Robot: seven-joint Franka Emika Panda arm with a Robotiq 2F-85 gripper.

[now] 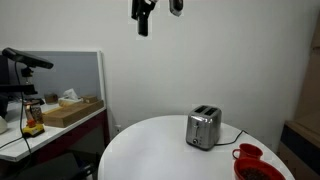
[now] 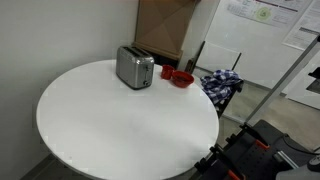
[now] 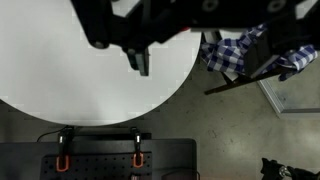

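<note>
High above the table, at the top edge of exterior view 1, my gripper [image 1: 159, 22] points downward. Its fingers [image 1: 142, 20] stand apart with nothing visible between them, and the wrist view also has dark finger parts [image 3: 138, 60] over bare tabletop. A silver toaster [image 1: 203, 128] stands upright on the round white table [image 1: 150, 150]. Right of it are a red mug [image 1: 247, 151] and a red bowl [image 1: 256, 171] with dark contents. Exterior view 2 has the toaster [image 2: 135, 68], mug [image 2: 167, 72] and bowl [image 2: 182, 79] near the far edge.
A blue checked cloth [image 2: 221, 84] hangs over something beside the table. The toaster's black cord trails toward the mug. Most of the tabletop's front and left is clear. A white side desk with a tissue box [image 1: 34, 116] and a wooden box [image 1: 70, 112] stands at left.
</note>
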